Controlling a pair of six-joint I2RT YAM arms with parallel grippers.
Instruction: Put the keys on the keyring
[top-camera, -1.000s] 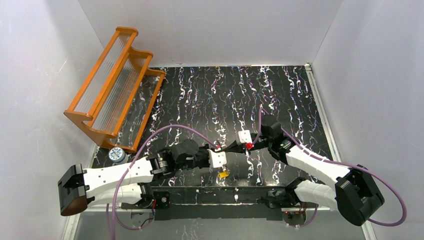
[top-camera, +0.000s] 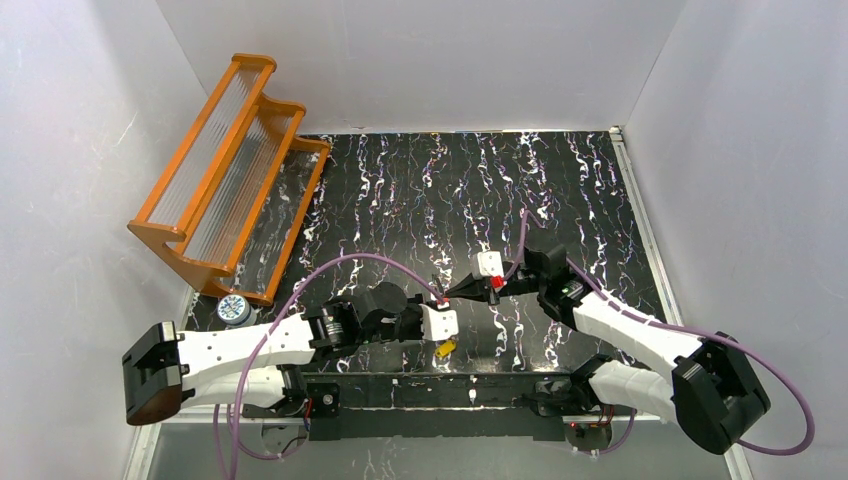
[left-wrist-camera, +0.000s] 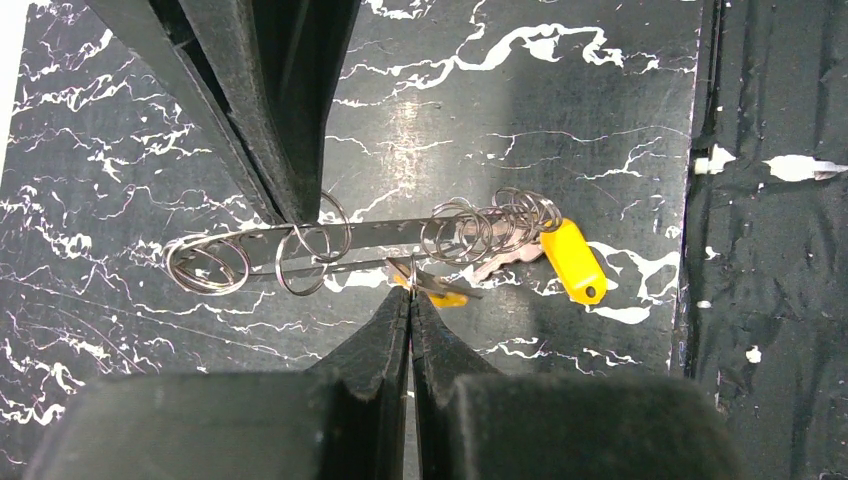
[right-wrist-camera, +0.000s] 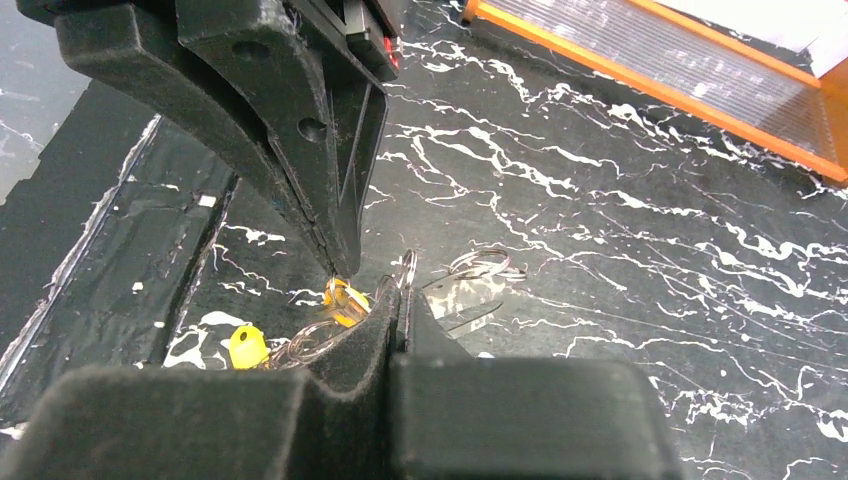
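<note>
A metal keyring bar (left-wrist-camera: 375, 234) with several wire loops spans the left wrist view, held above the table. My right gripper is shut on one of its loops; in the right wrist view a thin loop (right-wrist-camera: 409, 266) stands up at the tips of the right gripper. My left gripper is shut on a thin wire edge, with a small key (left-wrist-camera: 403, 268) and a yellow piece (left-wrist-camera: 443, 298) by the tips. Pinkish keys (left-wrist-camera: 505, 262) and a yellow tag (left-wrist-camera: 573, 262) hang at the bar's end. Whether the left wire passes through a loop cannot be made out.
An orange-framed rack (top-camera: 215, 185) with ribbed panels stands at the left, a small round white-and-blue container (top-camera: 234, 309) at its front corner. The black marbled table (top-camera: 440, 200) is clear at the back. Both arms meet near the front edge.
My left gripper has shifted slightly to the right and toward the front. The right gripper has moved very little, and the yellow tag sits slightly more to the left.
</note>
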